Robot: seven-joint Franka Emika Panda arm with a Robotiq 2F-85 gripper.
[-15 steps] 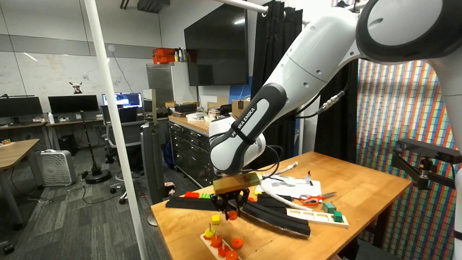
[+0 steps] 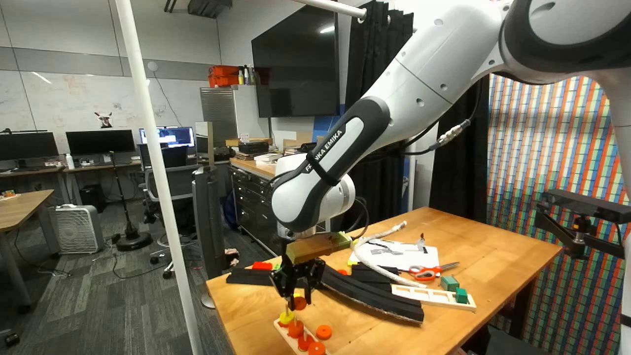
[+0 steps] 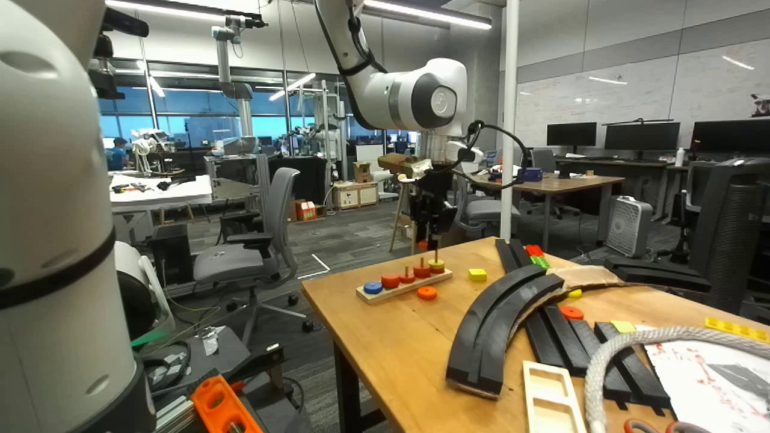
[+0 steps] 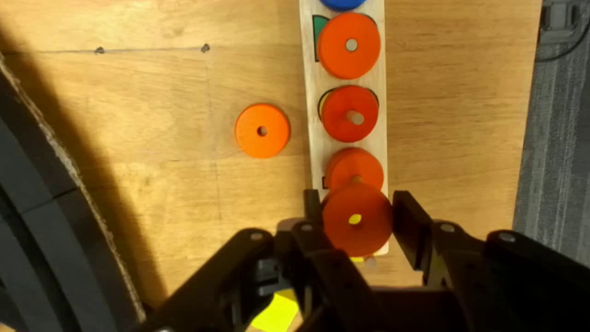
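Observation:
Between the fingers of my gripper is an orange disc [image 4: 354, 232] with a hole in its middle; the fingers are shut on it. Through that hole shows yellow from below. The disc hangs over the end of the wooden peg board [image 4: 310, 119], above the peg with a yellow ring [image 3: 437, 267], clear of the ring. Along the board, other pegs carry orange-red discs [image 4: 349, 46] and a blue disc [image 3: 372, 287] sits at the far end. A loose orange disc [image 4: 262, 131] lies flat on the table beside the board.
A yellow block [image 3: 477, 275] stands near the board's end. Curved black track pieces [image 3: 491, 325] lie across the table, with a pale tray [image 2: 433, 297], rope [image 2: 369, 254] and scissors [image 2: 424, 272] beyond. The table edge is close on the board's other side.
My gripper has moved left in exterior view 1, carrying the orange disc from over bare table to above the yellow-ringed end of the board. The board and loose disc have stayed put.

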